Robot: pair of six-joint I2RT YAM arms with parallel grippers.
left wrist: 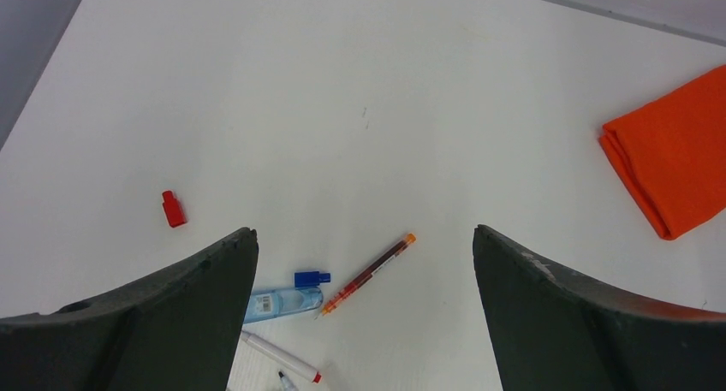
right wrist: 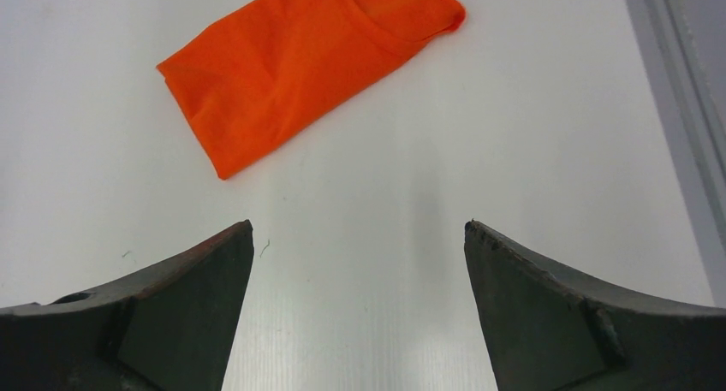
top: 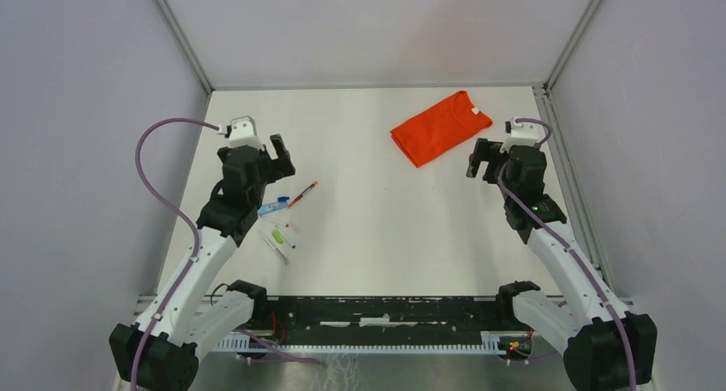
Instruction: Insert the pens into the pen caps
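Note:
An orange-tipped dark pen point(left wrist: 370, 273) lies slanted on the white table, beside a light-blue marker point(left wrist: 285, 303). Touching or very near that marker is a blue cap point(left wrist: 312, 279). Apart on the left lies a red cap point(left wrist: 174, 209). A white pen with a red end point(left wrist: 281, 357) and a blue-tipped pen point(left wrist: 287, 381) are partly in the left wrist view. From above, a green cap or highlighter point(top: 277, 237) and a pale pen point(top: 275, 248) show too. My left gripper is open above the pens, empty. My right gripper is open over bare table, also empty.
A folded orange cloth point(top: 441, 127) lies at the back right of the table. The centre and front right of the table point(top: 385, 228) are clear. Walls rise at the left, back and right.

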